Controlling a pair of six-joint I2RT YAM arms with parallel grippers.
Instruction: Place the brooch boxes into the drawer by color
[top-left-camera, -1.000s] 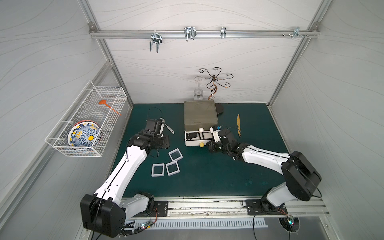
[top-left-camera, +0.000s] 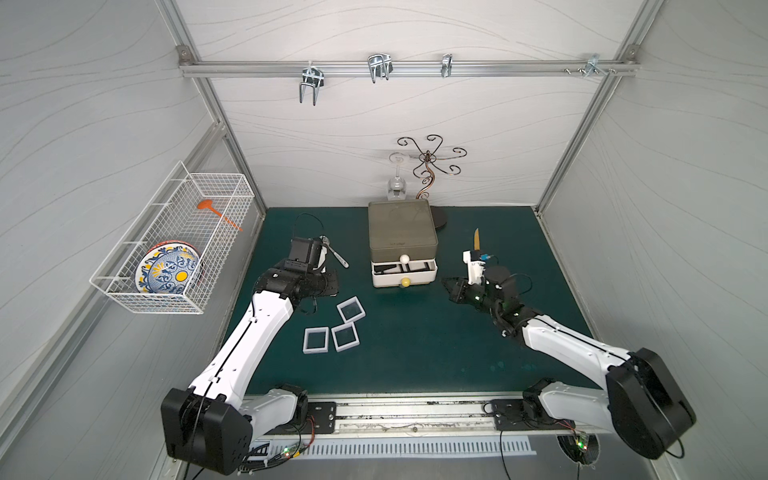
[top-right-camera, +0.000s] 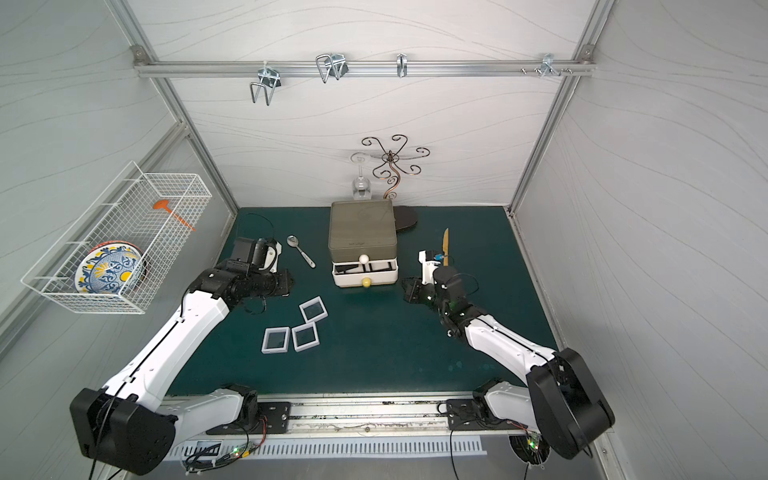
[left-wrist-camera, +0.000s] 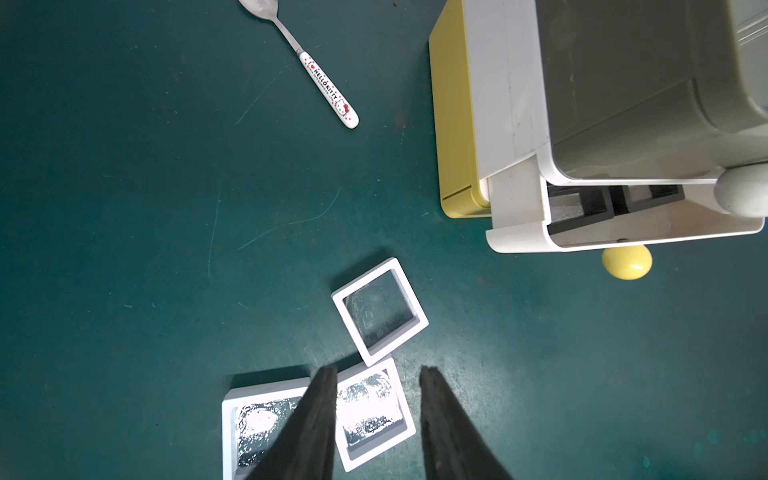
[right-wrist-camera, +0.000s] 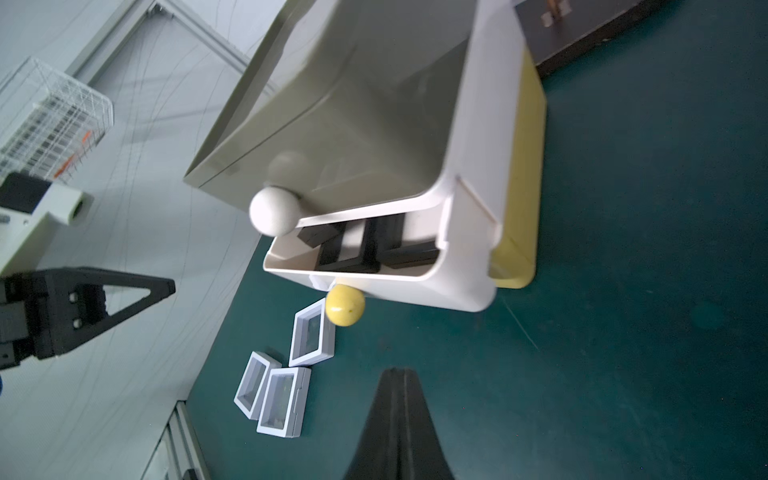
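Three square white-framed brooch boxes lie in a loose cluster: the upper one (left-wrist-camera: 380, 309), the lower one (left-wrist-camera: 369, 408) and the left one (left-wrist-camera: 260, 420), partly behind a finger. The lower drawer (top-left-camera: 404, 280) of the cabinet is part pulled out; its yellow knob (right-wrist-camera: 345, 305) faces front. Inside it sit several black-framed boxes (right-wrist-camera: 368, 246). My left gripper hangs above the table with its fingers apart and nothing held. My right gripper is shut with nothing between its fingers, to the right of the drawer and clear of the knob.
The grey cabinet top with a white knob (right-wrist-camera: 274, 211) overhangs the drawer. A spoon (left-wrist-camera: 324, 84) lies left of the cabinet, a knife (top-right-camera: 445, 241) to its right. A wire basket (top-left-camera: 196, 240) hangs at left. The front middle table is free.
The drawer has slid inward a little, with my right gripper now clear of its knob. Over the last second the right gripper has moved to the right. The left arm and white boxes look still.
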